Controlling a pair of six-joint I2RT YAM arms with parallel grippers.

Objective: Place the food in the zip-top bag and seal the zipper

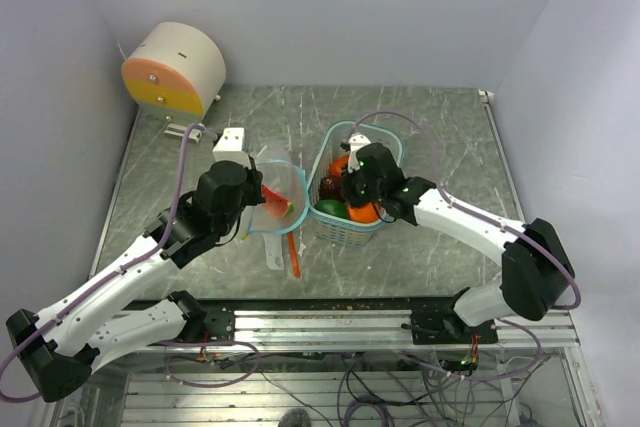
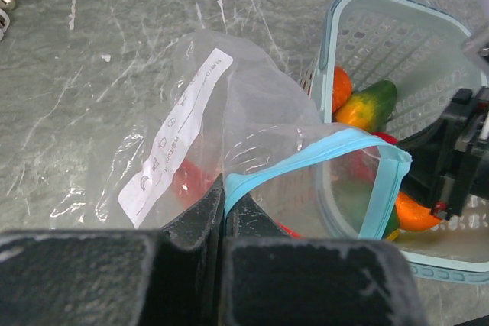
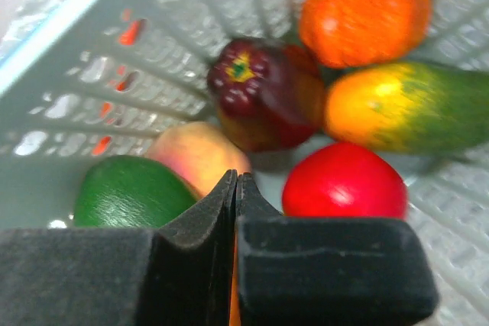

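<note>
A clear zip top bag (image 2: pixel 267 104) with a light blue zipper strip (image 2: pixel 328 148) hangs with its mouth spread. My left gripper is shut on the strip's edge. A red piece of food (image 1: pixel 275 204) lies inside the bag. Over the basket, my right gripper is shut, nothing between its fingertips. Outside its fingers, to the left, lies the green avocado-like food (image 3: pixel 130 191). A peach (image 3: pixel 200 156) and a dark purple fruit (image 3: pixel 263 93) sit just beyond; a red round food (image 3: pixel 345 181) is to the right. One orange fruit (image 1: pixel 362 213) is mostly hidden in the right wrist view; another orange food is in plain sight at the top.
The pale blue basket (image 1: pixel 325 154) stands right of the bag, its wall close to the bag's mouth. An orange stick (image 1: pixel 293 255) lies on the table below the bag. A cream-coloured bread bin (image 1: pixel 180 62) occupies the back left. The right of the table is bare.
</note>
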